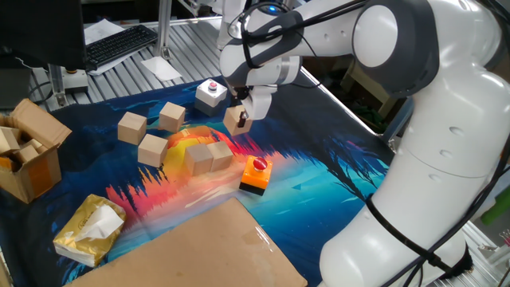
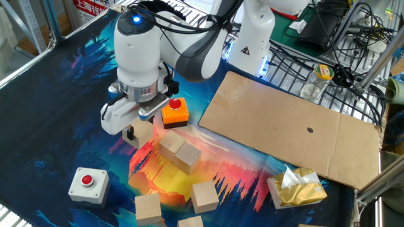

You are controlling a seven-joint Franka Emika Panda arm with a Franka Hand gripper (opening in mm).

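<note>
A wooden block (image 1: 234, 121) is held in the hand above the far side of the mat, partly covered by it. My hand (image 2: 140, 127) points down at this block, and a dark finger (image 2: 130, 133) lies against one face. The other finger is mostly hidden. Two more blocks (image 2: 172, 144) sit side by side on the mat's yellow-red picture. Further loose blocks include three on the mat.
Close to the hand are an orange box with a red button (image 1: 256, 174) and a white one (image 2: 89, 186). A cardboard sheet (image 2: 278, 126), a tissue pack (image 1: 90, 229) and a carton of blocks (image 1: 32, 171) lie around. Dark mat beyond the white button box is clear.
</note>
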